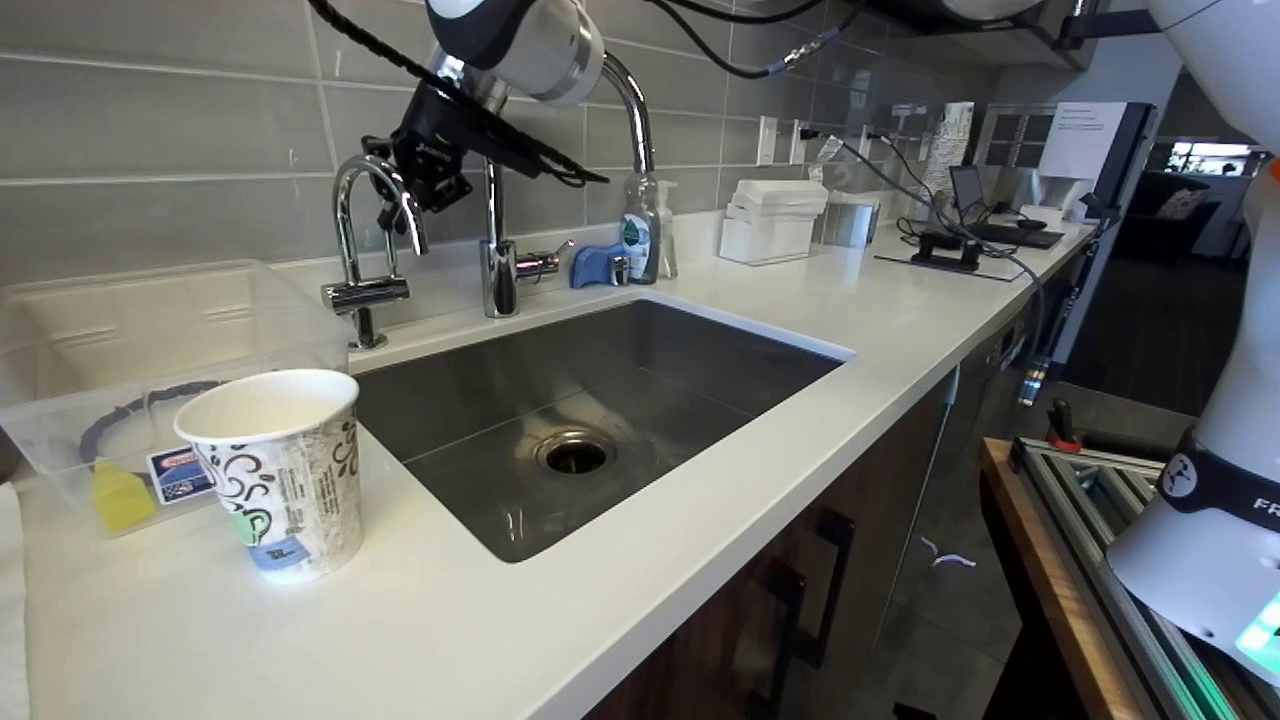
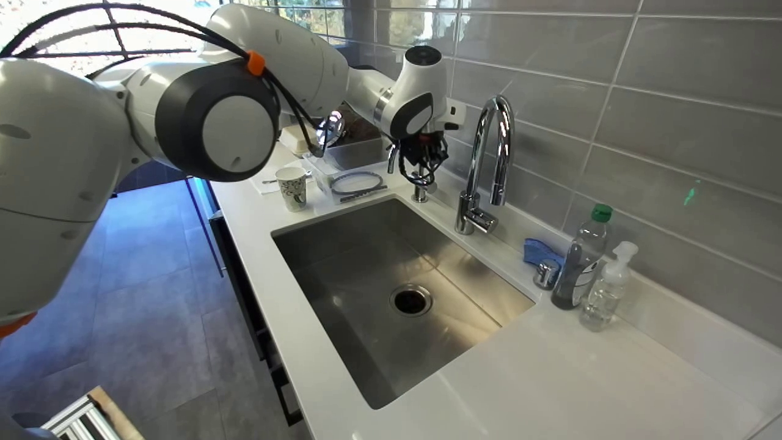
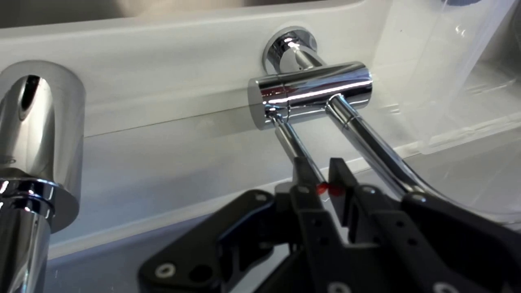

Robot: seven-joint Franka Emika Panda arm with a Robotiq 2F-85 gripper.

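Observation:
A small chrome faucet (image 1: 366, 294) with a curved spout stands behind the sink's left end; its thin lever (image 3: 290, 139) rises from the cylindrical body. My gripper is shut on the lever, whose upper end runs in between the black fingers. In exterior view 2 the gripper (image 2: 423, 155) hangs right above the small faucet's base, partly masked by dark cables. Exterior view 1 shows the gripper beside the spout, its fingertips hard to make out. No water stream is visible.
A taller chrome faucet (image 2: 478, 165) stands close by. The steel sink (image 1: 720, 360) is empty. A patterned paper cup (image 1: 288, 492) and a clear plastic bin (image 1: 258, 294) are at the left. Soap bottles (image 2: 583, 256) and a blue sponge (image 1: 594, 266) sit along the wall.

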